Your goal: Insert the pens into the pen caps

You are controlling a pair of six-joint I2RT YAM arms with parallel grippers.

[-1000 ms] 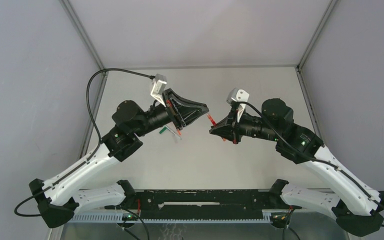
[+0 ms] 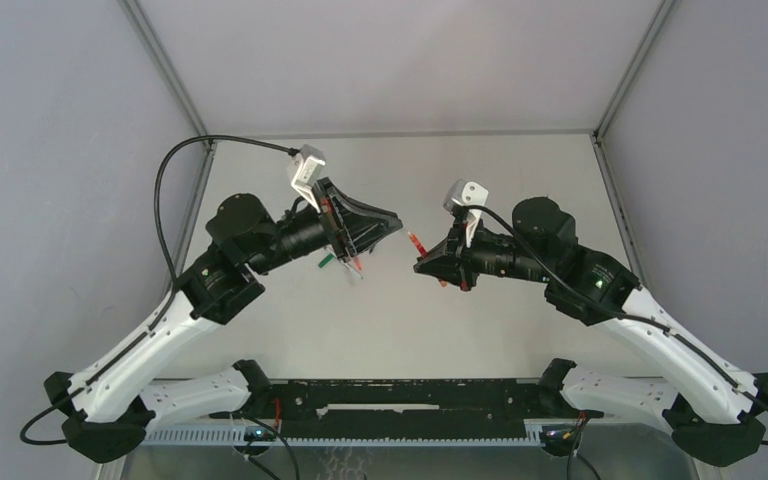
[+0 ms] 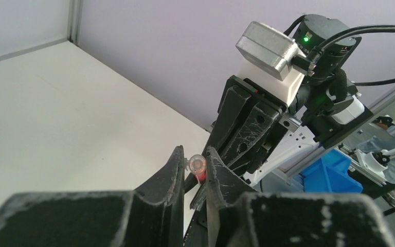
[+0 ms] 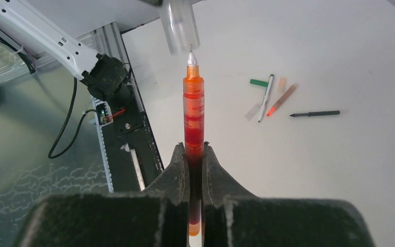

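A clear pen cap (image 4: 180,25) hangs at the top of the right wrist view, open end down. My left gripper is shut on that cap, whose round end shows between its fingertips. Shut around the lower body of a red-orange pen (image 4: 193,110) is my right gripper. The pen stands upright in that view, its bare tip just at the cap's lower rim. Whether the tip is inside or only in front of the rim I cannot tell. From above, the left gripper (image 2: 398,224) sits up and left of the pen (image 2: 417,243).
On the table lie a white pen (image 4: 266,98), an orange-tipped pen (image 4: 282,100), a black pen (image 4: 316,113), a green cap (image 4: 258,82) and a clear cap (image 4: 253,112). The rest of the tabletop (image 2: 520,345) is mostly bare.
The left gripper has drawn back to the left, widening the gap between the two grippers in the top view. The right gripper has shifted slightly down and to the left.
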